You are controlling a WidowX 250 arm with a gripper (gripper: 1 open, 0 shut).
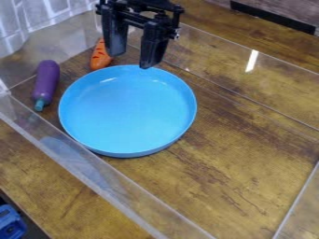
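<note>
My black gripper (133,47) hangs at the top of the view, above the back of a round blue plate (127,114). Its two dark fingers stand apart with a gap between them, and nothing shows held. An orange carrot (100,56) lies behind the plate at the left, partly hidden by the gripper. A purple eggplant (47,81) lies left of the plate.
The wooden tabletop (243,140) is clear to the right. Transparent walls run along the left and lower left. A blue object (7,224) sits in the lower left corner, outside the wall.
</note>
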